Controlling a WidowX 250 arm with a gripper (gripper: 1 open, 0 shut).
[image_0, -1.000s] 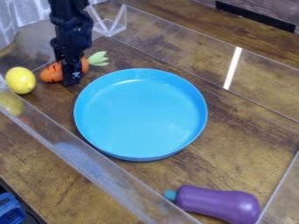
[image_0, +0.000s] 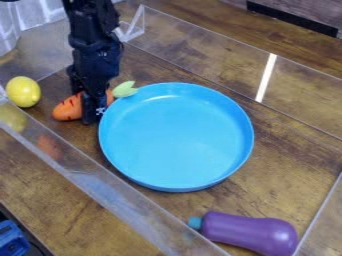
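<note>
My black gripper (image_0: 94, 100) reaches down at the upper left, shut on an orange toy carrot (image_0: 68, 109) with pale green leaves (image_0: 124, 89). The carrot lies low, close against the left rim of a round blue plate (image_0: 175, 134). The gripper's fingertips are partly hidden where they meet the carrot.
A yellow lemon (image_0: 23, 91) is at the left. A purple eggplant (image_0: 251, 232) lies at the lower right. Clear plastic walls border the wooden table (image_0: 274, 140). Bare wood is free to the right of the plate.
The gripper and carrot have moved right and toward the front. The plate has shifted right and slightly down from where it was about a second ago.
</note>
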